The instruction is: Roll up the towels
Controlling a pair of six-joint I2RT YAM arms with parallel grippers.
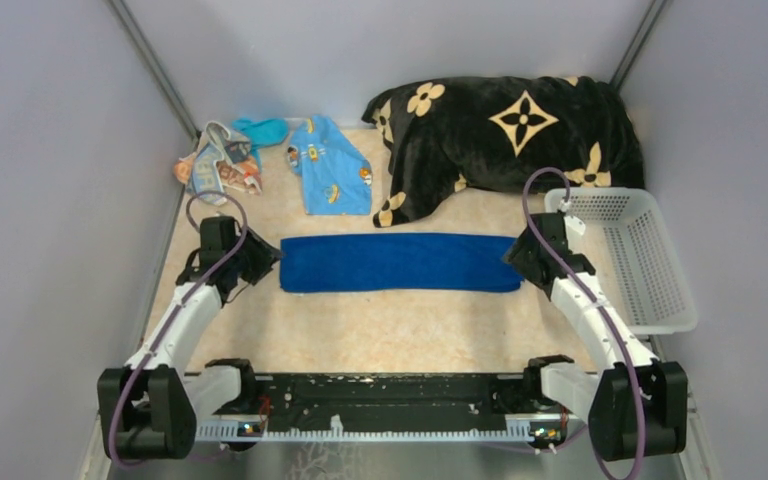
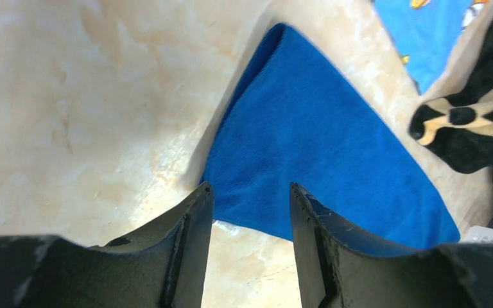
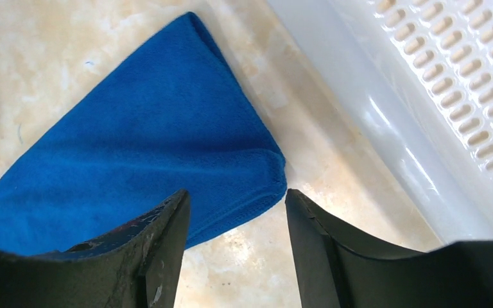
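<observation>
A blue towel (image 1: pixel 400 262) lies flat on the table, folded into a long strip running left to right. My left gripper (image 1: pixel 278 257) is at the strip's left end; in the left wrist view its fingers (image 2: pixel 189 240) stand apart, with the towel's near left corner seen between and beyond them. At the right end is my right gripper (image 1: pixel 512 262), open, its fingers (image 3: pixel 167 237) well apart. Beyond them in the right wrist view shows the towel's near right corner (image 3: pixel 266 173), where the folded layers are visible. Neither gripper has cloth between its fingertips.
A white basket (image 1: pixel 650 260), empty, stands close by on the right. Behind the strip lie a black patterned cloth (image 1: pixel 500 130), a light-blue printed cloth (image 1: pixel 328 170) and a crumpled multicoloured cloth (image 1: pixel 222 165). Bare table (image 1: pixel 390 335) extends in front of the towel.
</observation>
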